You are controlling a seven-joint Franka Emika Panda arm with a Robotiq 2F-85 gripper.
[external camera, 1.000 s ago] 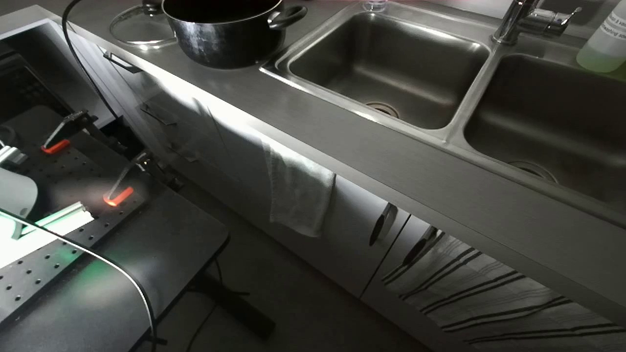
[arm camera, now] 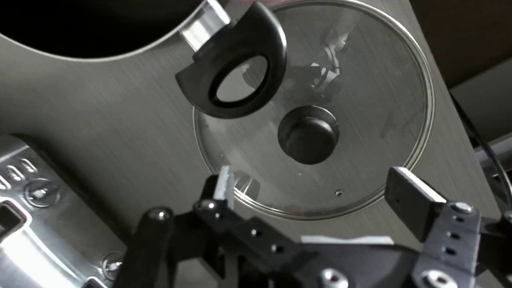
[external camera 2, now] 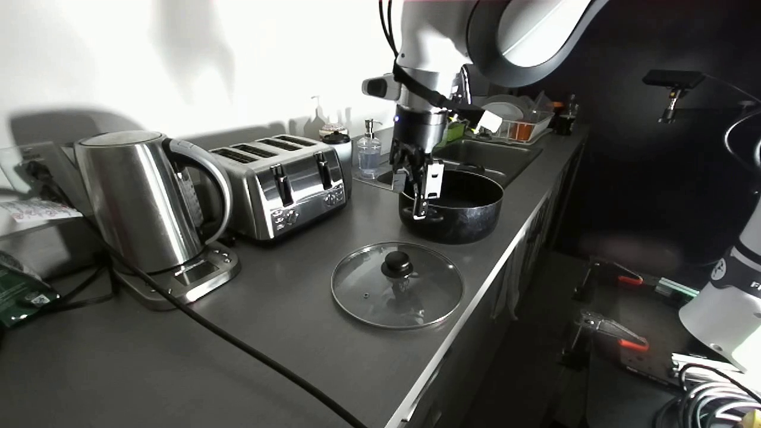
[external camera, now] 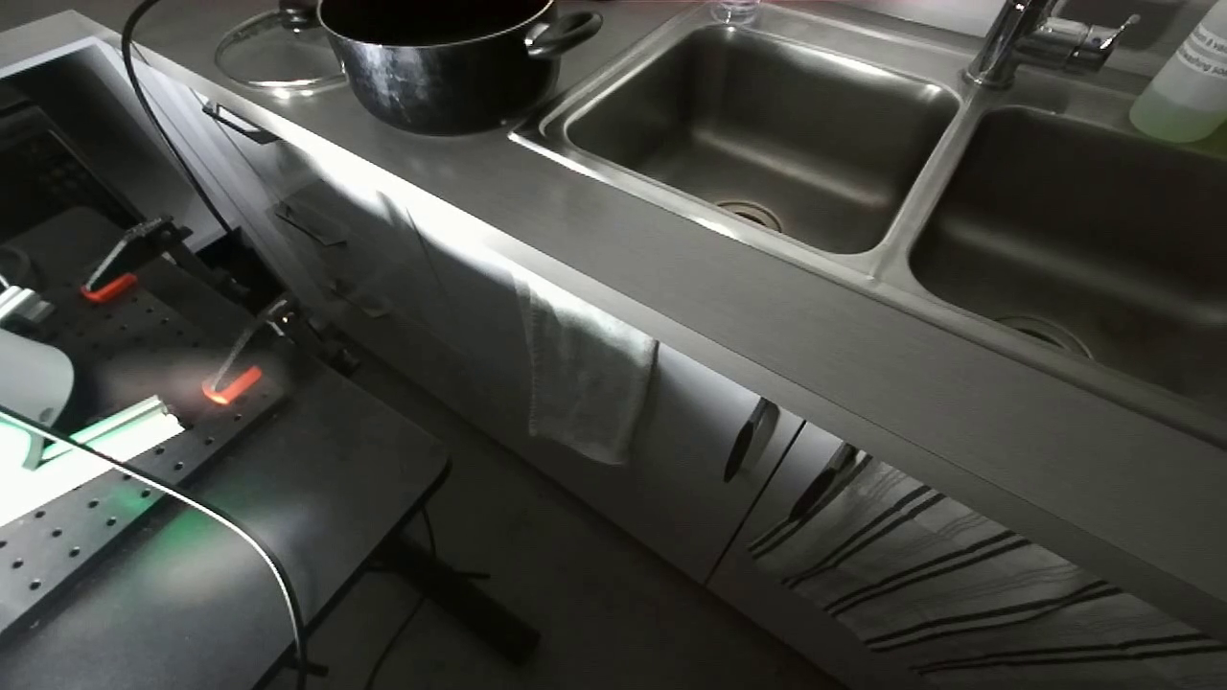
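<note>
The glass lid (external camera 2: 364, 292) with its black knob (external camera 2: 396, 264) lies flat on the counter beside a dark pot (external camera 2: 460, 221). In the wrist view the lid's knob (arm camera: 309, 137) shows beyond the fingertips, and the black pot handle (arm camera: 235, 72) overlaps the lid's edge. My gripper is open, its fingers wide apart and nothing between them. From the second exterior view, the gripper (external camera 2: 419, 192) hangs pointing down in front of the pot. The first exterior view shows the pot (external camera: 443, 80) and lid (external camera: 276, 57), with no gripper in sight.
A steel toaster (external camera 2: 285, 182) and an electric kettle (external camera 2: 139, 207) stand along the wall. Past the pot is a double sink (external camera: 759, 126). A black cable (external camera 2: 250, 349) crosses the front counter, and the counter's open edge runs close to the lid.
</note>
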